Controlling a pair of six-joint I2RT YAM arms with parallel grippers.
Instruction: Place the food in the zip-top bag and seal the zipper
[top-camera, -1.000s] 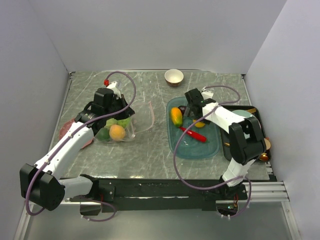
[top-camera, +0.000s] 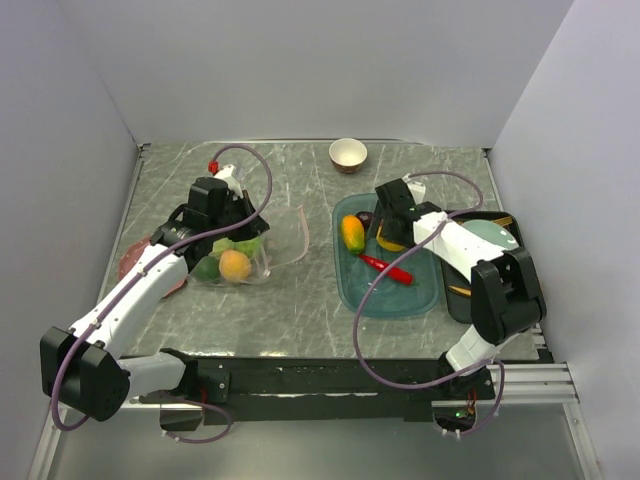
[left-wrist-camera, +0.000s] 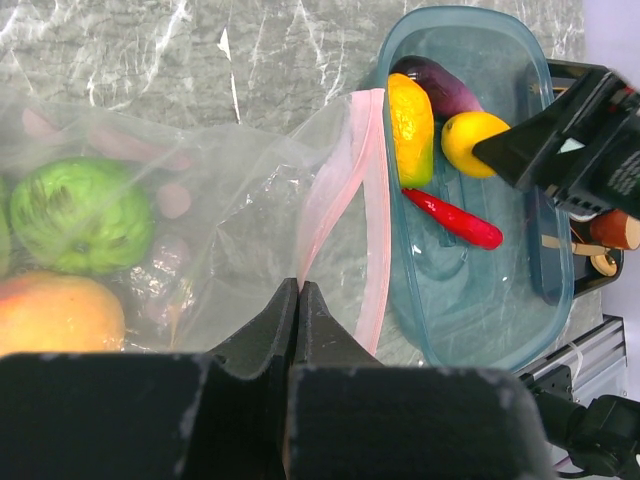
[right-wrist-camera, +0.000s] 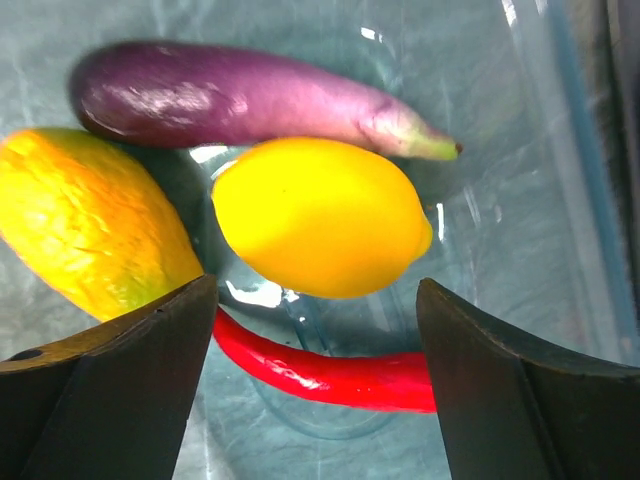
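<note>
The clear zip top bag (left-wrist-camera: 250, 200) lies on the left of the counter, its pink zipper edge (left-wrist-camera: 377, 230) spread open toward the tub. Inside it are a green vegetable (left-wrist-camera: 82, 215) and an orange fruit (top-camera: 235, 265). My left gripper is shut at the bag's mouth, with the thin film edge at its tips. In the blue tub (top-camera: 420, 300) lie a yellow lemon (right-wrist-camera: 320, 217), an eggplant (right-wrist-camera: 230, 95), a yellow-green papaya (right-wrist-camera: 95, 220) and a red chili (right-wrist-camera: 330, 380). Above the lemon my right gripper stands open, nothing between its fingers.
A white bowl (top-camera: 348, 154) stands at the back of the counter. A black tray (top-camera: 458, 300) with several items sits right of the tub. Bare counter (top-camera: 300, 320) lies between bag and tub. A reddish plate (top-camera: 130, 260) is at far left.
The right gripper has shifted slightly over the tub. The left arm and bag look unchanged.
</note>
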